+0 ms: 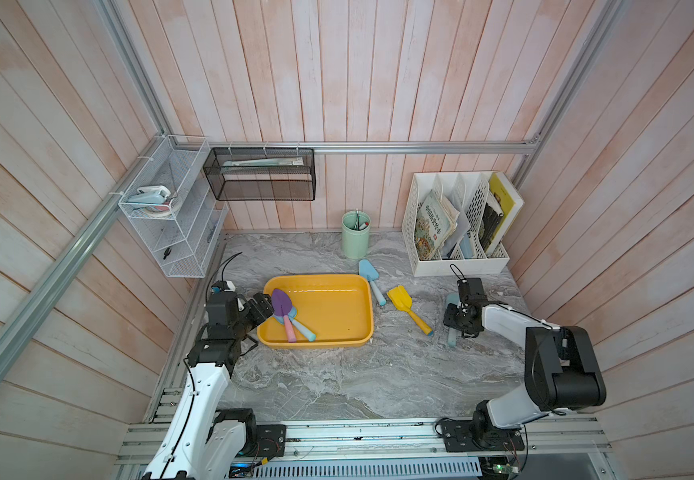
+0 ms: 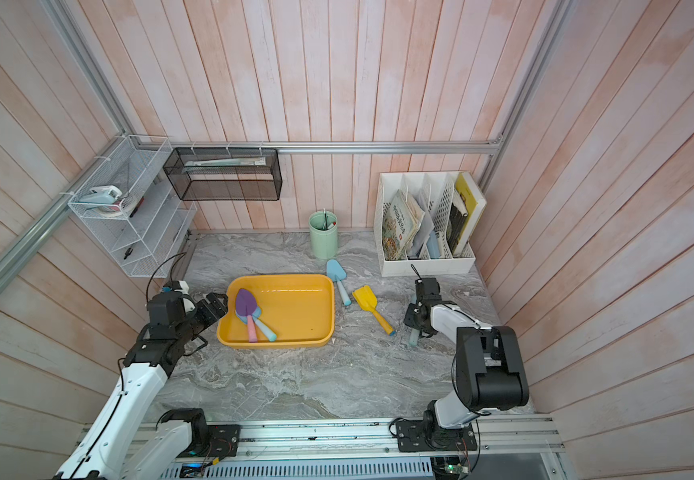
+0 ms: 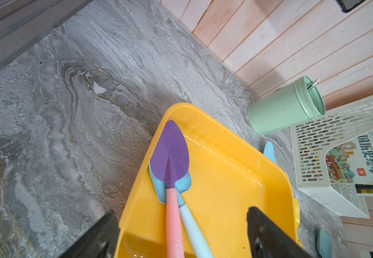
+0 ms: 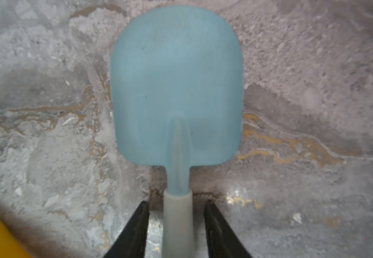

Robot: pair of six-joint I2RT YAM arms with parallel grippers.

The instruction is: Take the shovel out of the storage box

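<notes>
In the yellow box lie a purple-bladed shovel with a pink handle and, beneath it, a light blue shovel. My left gripper hangs open at the box's left end, nothing between its fingers. My right gripper is low over a light blue shovel on the table, right of the box; its fingers stand apart on either side of the handle, with visible gaps.
A yellow shovel and another blue shovel lie between box and right gripper. Behind stand a green cup and a white file rack. The front table is clear.
</notes>
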